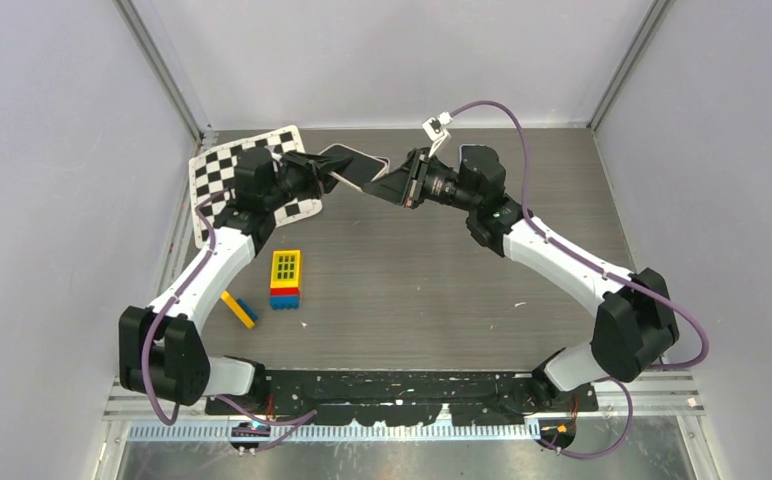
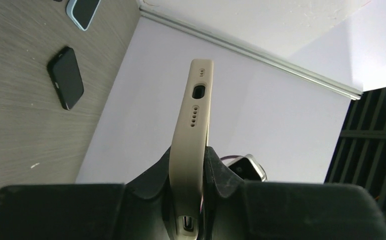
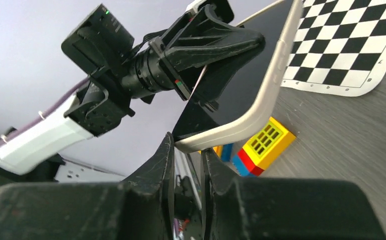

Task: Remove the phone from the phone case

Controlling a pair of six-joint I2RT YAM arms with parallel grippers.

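Observation:
A dark-screened phone sits in a beige case, held up above the table and tilted. The case's rim runs round the screen; no clear gap between phone and case shows. My left gripper is shut across the thickness at one side, its fingers lying over the screen. In the left wrist view, the case's edge with port and speaker holes stands between that gripper's pads. At the opposite end, my right gripper is shut on the case's corner. Whether its fingertips also pinch the phone itself cannot be seen.
A black phone and a light-blue-edged phone lie on the table. To the left are a checkered board and toy bricks. The table's middle and front are clear.

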